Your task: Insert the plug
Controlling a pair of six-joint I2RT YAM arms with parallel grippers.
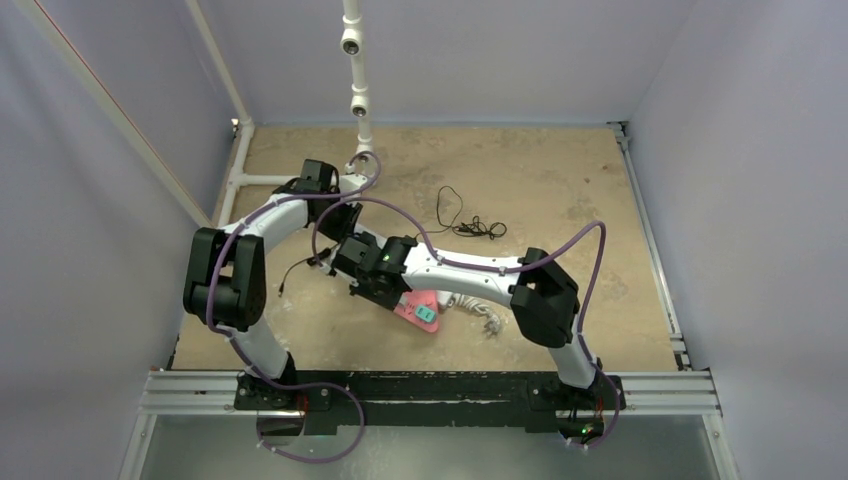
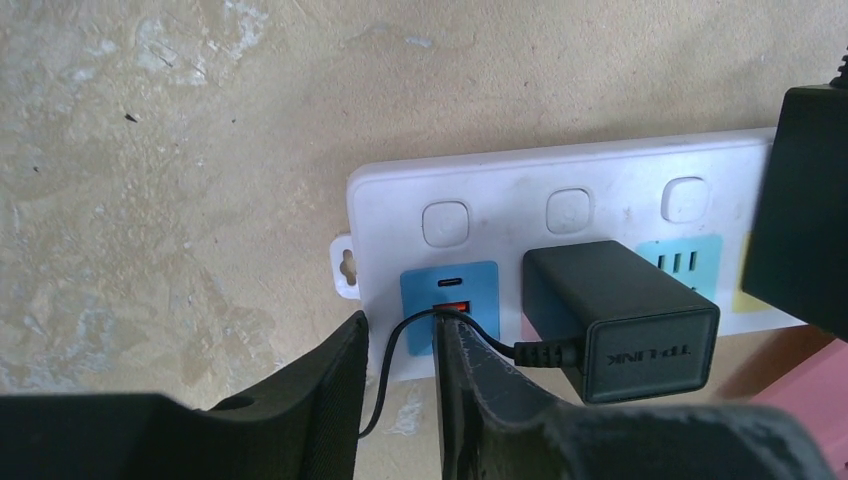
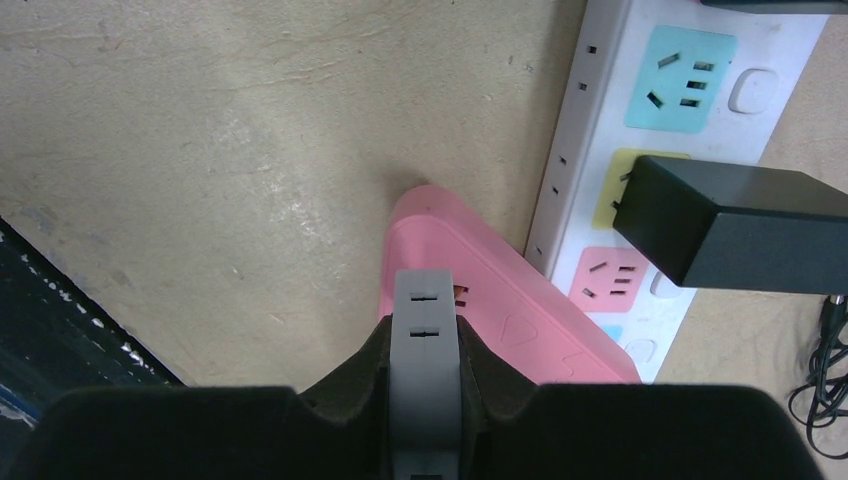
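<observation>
A white power strip (image 2: 610, 170) carries a TP-LINK adapter (image 2: 645, 350) and a second black adapter (image 2: 800, 200). At its end, in the left wrist view, my left gripper straddles a thin black cable over the blue socket panel, fingers parted. In the right wrist view my right gripper is shut on a grey plug-like block (image 3: 425, 375) with slots, over a pink strip (image 3: 480, 270) lying beside the white one. From above, both arms hide much of the strips.
A coiled black cable (image 1: 478, 228) lies behind the right arm, a white cord (image 1: 485, 315) to its front right. The back and right of the table are clear. A white pipe frame stands at the back left.
</observation>
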